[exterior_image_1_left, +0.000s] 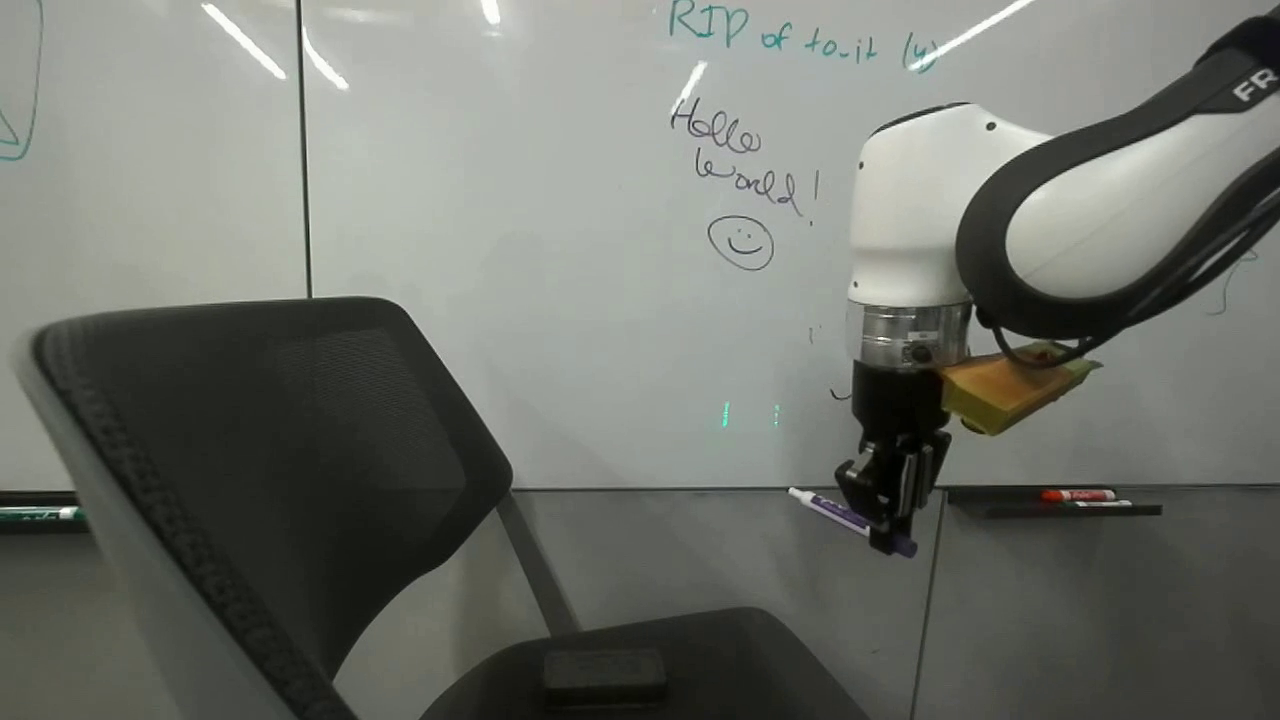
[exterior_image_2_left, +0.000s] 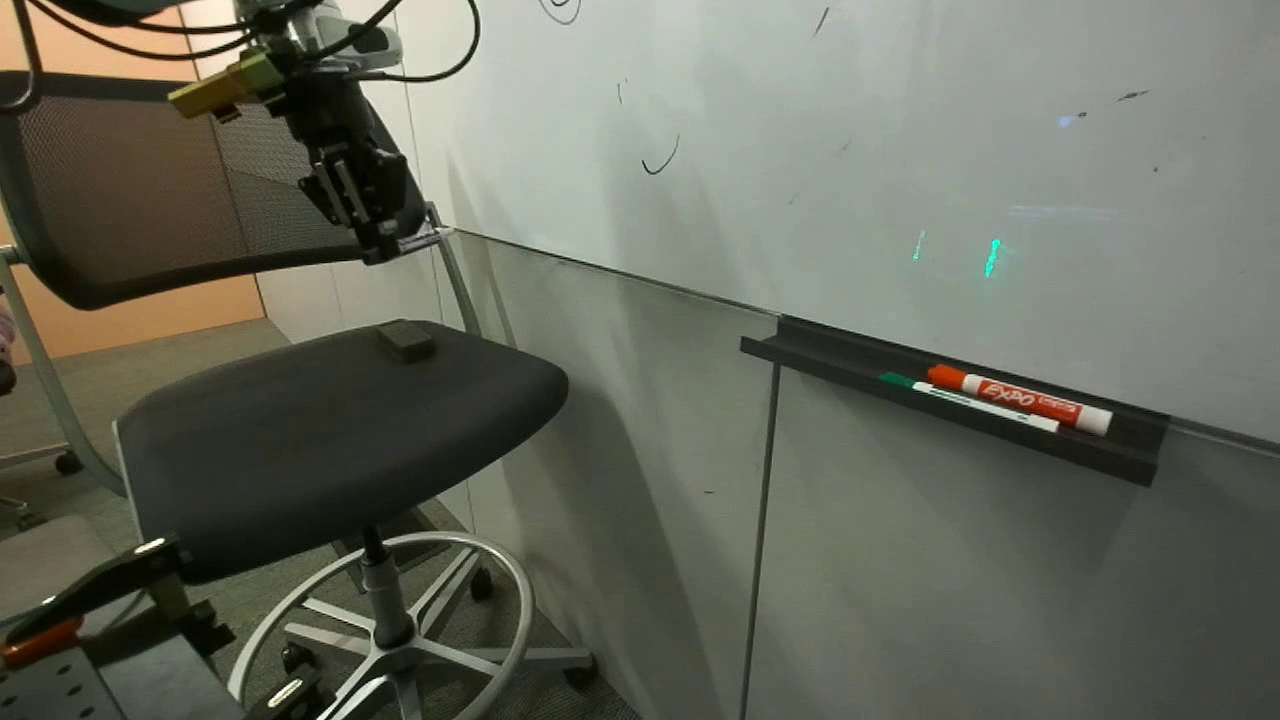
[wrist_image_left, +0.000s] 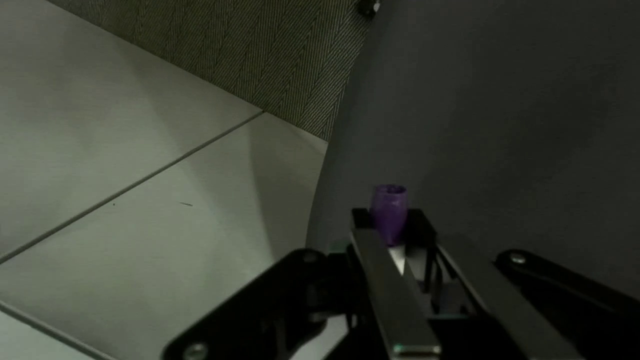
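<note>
A white and purple marker (exterior_image_1_left: 833, 510) is pinched in my gripper (exterior_image_1_left: 891, 546), lying aslant, its white end up and to the left in exterior view 1. From the wrist, the purple end (wrist_image_left: 390, 213) of the marker pokes out between the two fingertips, the dark chair seat far below. In exterior view 2 my gripper (exterior_image_2_left: 381, 250) hangs above the seat's far part, with the marker (exterior_image_2_left: 420, 241) stretching from it toward the whiteboard. Whether the marker's white end touches anything cannot be made out.
The chair seat (exterior_image_2_left: 324, 420) bears a dark block (exterior_image_1_left: 603, 676). A ledge (exterior_image_2_left: 768, 348) on the wall holds a red marker (exterior_image_2_left: 1020, 400) and a green-and-white one (exterior_image_2_left: 984, 408). Writing covers part of the whiteboard (exterior_image_1_left: 540, 240); the chair's backrest (exterior_image_1_left: 264, 480) stands at left.
</note>
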